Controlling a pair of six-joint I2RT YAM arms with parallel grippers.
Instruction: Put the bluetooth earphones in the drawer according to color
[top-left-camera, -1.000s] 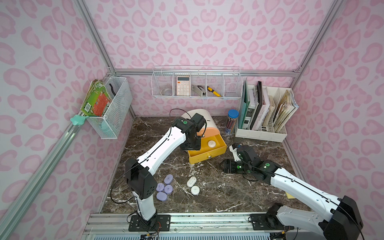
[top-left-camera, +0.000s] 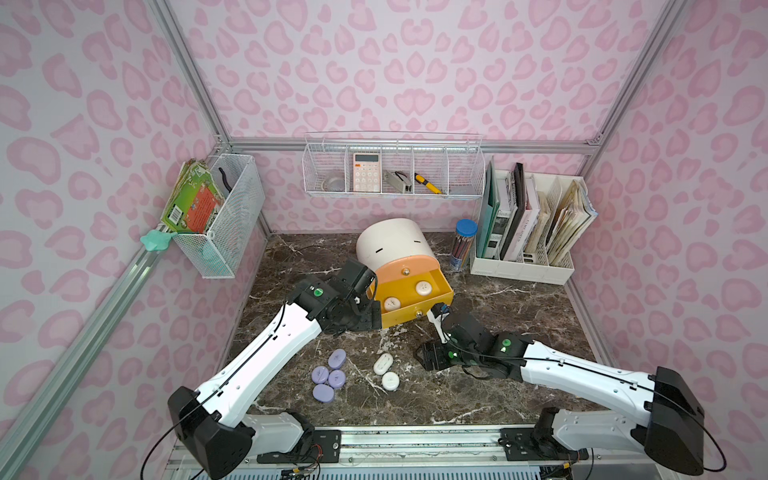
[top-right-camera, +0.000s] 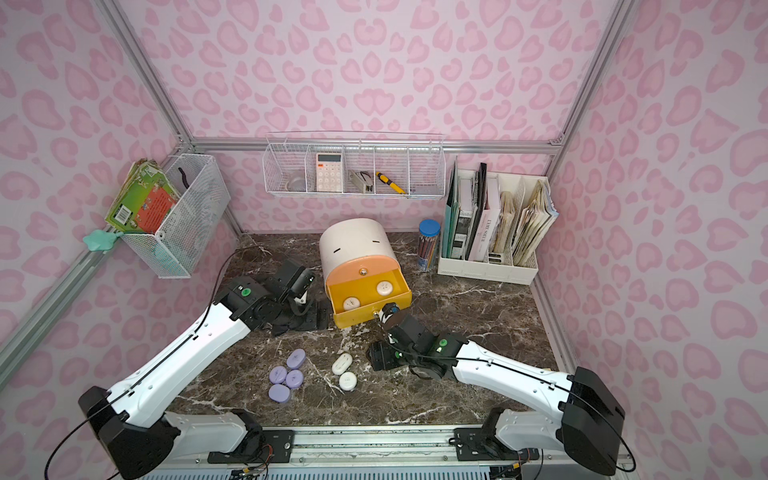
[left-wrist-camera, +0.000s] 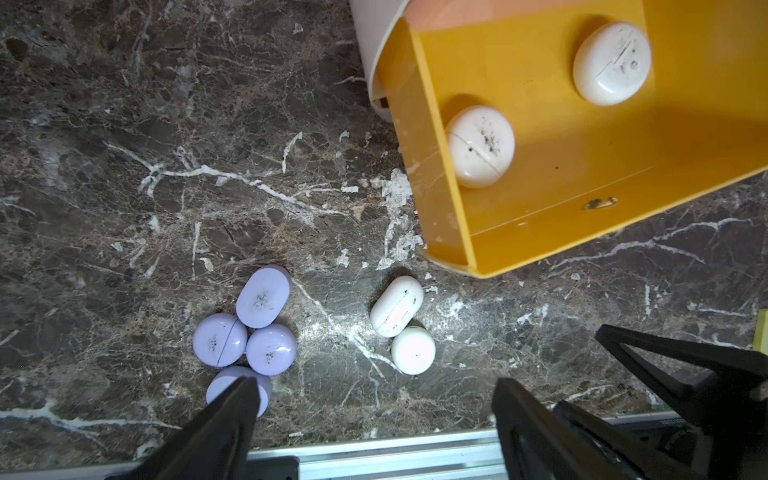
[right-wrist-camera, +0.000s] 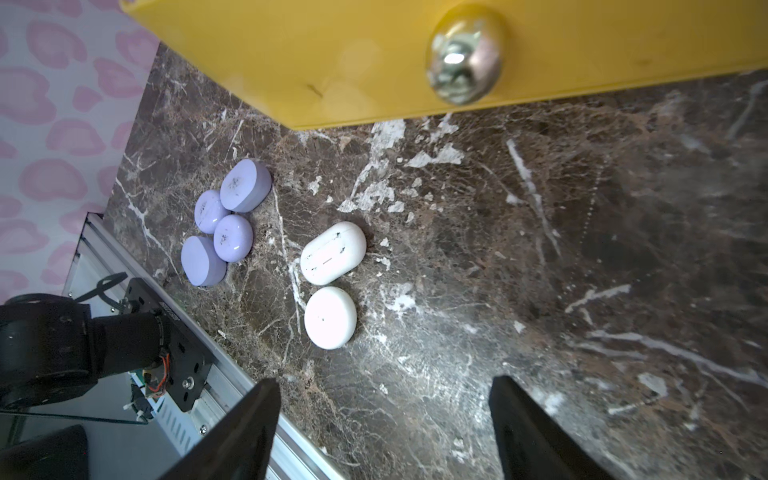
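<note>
Two white earphone cases lie inside the yellow pulled-out drawer (top-left-camera: 418, 311): a left case (left-wrist-camera: 480, 146) by its side wall and a right case (left-wrist-camera: 613, 64) deeper in. On the marble table before it are an oblong white case (right-wrist-camera: 334, 253) and a round white case (right-wrist-camera: 329, 317), touching or nearly so. Several purple cases (left-wrist-camera: 264, 297) are clustered to their left. My left gripper hangs over the table left of the drawer, fingers apart, nothing between them. The right gripper stands open and empty, right of the white cases and in front of the drawer.
The drawer belongs to a round-topped white cabinet (top-left-camera: 391, 242). A blue-lidded pen jar (top-left-camera: 463, 243) and a file box (top-left-camera: 524, 272) stand behind on the right. A wire shelf (top-left-camera: 328, 177) hangs on the back wall. Table space at front right is clear.
My left gripper has moved away from above the drawer to the left, uncovering the left white case inside. The right arm has shifted left, closer to the loose white cases, which have not moved.
</note>
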